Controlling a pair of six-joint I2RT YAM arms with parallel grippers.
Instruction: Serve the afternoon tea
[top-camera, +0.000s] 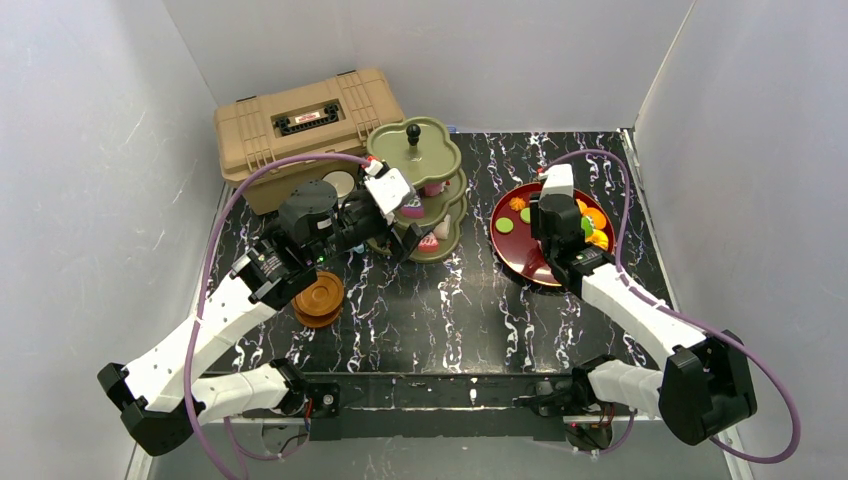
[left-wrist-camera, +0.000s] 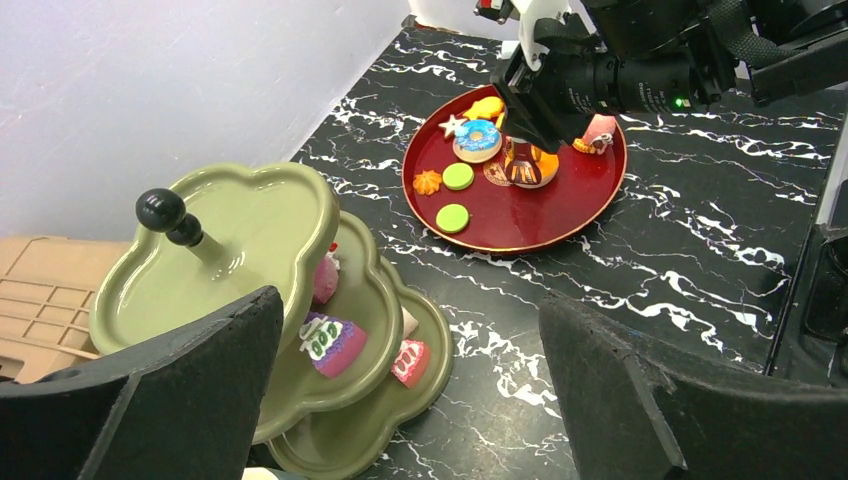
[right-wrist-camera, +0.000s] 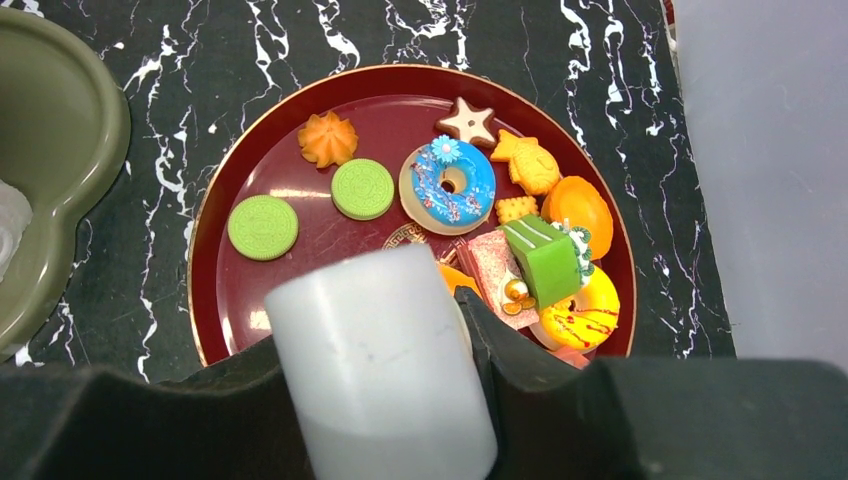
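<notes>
A red round tray (top-camera: 510, 250) on the right holds pastries: green cookies (right-wrist-camera: 262, 227), a blue donut (right-wrist-camera: 425, 185), a green cake (right-wrist-camera: 545, 265), a yellow donut (right-wrist-camera: 590, 320) and others. My right gripper (top-camera: 545, 225) is down over the tray's middle, around a white item; whether it grips it is unclear. The three-tier green stand (left-wrist-camera: 230, 270) holds cake pieces such as a purple slice (left-wrist-camera: 335, 345). My left gripper (top-camera: 410, 240) is open above the stand's front left side, nothing between its fingers.
A tan case (top-camera: 260, 140) stands at back left. Brown coasters (top-camera: 318, 295) lie at front left. The table's middle front (top-camera: 440, 330) is clear. Walls close in on the sides and back.
</notes>
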